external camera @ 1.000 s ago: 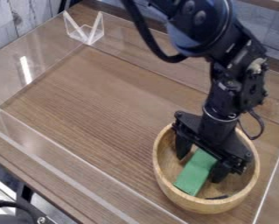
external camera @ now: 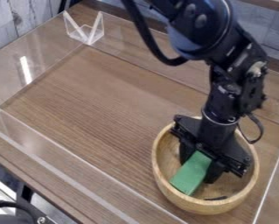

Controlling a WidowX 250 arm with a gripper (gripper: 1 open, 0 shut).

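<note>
The black robot gripper (external camera: 211,150) reaches down into a light wooden bowl (external camera: 170,180) at the lower right of the camera view. A green block (external camera: 191,174) lies tilted in the bowl, its upper end between the gripper's fingers, which are shut on it. The far end of the block and part of the bowl's inside are hidden behind the gripper.
The wooden table (external camera: 94,101) is clear in the middle and left. A clear plastic object (external camera: 86,26) stands at the back left. A dark cable or part is at the lower left edge.
The gripper has drawn closer together round the green block, which has moved slightly.
</note>
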